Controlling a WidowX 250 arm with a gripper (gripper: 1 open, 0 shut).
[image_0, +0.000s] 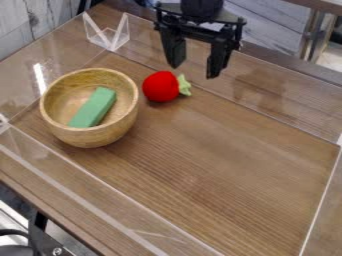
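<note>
My black gripper (198, 52) hangs at the upper middle of the camera view, its two fingers pointing down and apart, with nothing visible between them. Below it to the left, a red round object with a green top (164, 86), like a tomato or strawberry, lies on the wooden table. At the left, a tan bowl (122, 120) holds a green oblong block (92, 107).
The wooden table (234, 175) is clear across the middle, right and front. A clear wire-like or plastic item (111, 30) stands at the upper left. Black cables lie at the lower left corner, and the table's edge runs along the left.
</note>
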